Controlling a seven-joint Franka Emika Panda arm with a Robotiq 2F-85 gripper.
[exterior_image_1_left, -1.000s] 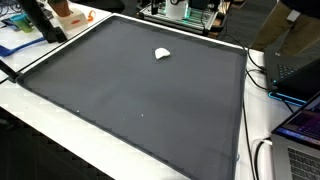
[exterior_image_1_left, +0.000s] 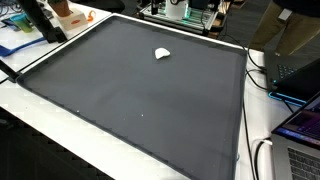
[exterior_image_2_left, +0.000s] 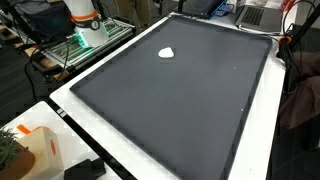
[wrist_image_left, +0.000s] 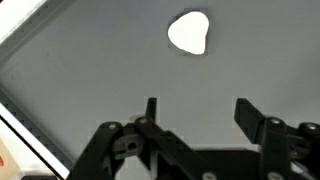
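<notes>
A small white rounded, slightly triangular object (wrist_image_left: 189, 32) lies flat on the dark grey board. It also shows as a white patch (exterior_image_1_left: 162, 52) near the far edge in exterior view 1 and as a white piece (exterior_image_2_left: 166, 53) toward the back in exterior view 2. My gripper stands open over the board in the wrist view, its two black fingertips wide apart with nothing between them. The white object is beyond the fingertips, apart from them. Neither exterior view shows the fingers clearly.
The grey board (exterior_image_2_left: 180, 90) is otherwise bare, with a white table margin around it. Laptops (exterior_image_1_left: 298, 145) and cables line the right side in exterior view 1. A potted plant (exterior_image_2_left: 12, 150) and an orange-and-white item (exterior_image_2_left: 40, 150) stand at the lower left of exterior view 2.
</notes>
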